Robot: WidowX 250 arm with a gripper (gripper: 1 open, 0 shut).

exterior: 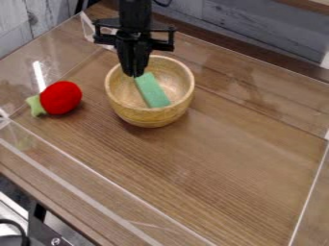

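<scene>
My gripper (pixel 133 53) hangs at the upper rim of a yellow round basket (pixel 175 107), its fingertips near the back-left side of the basket. Whether anything sits between the fingers is hard to make out. Inside the basket lies a light green block (pixel 150 88), tilted lengthwise toward the front. A red tomato-like object (pixel 62 97) with a pale green piece (pixel 37 107) lies left of the basket.
The wooden table (pixel 218 183) is bare in front and to the right. A back edge with a wall runs along the top right. A dark cable shows at the bottom left.
</scene>
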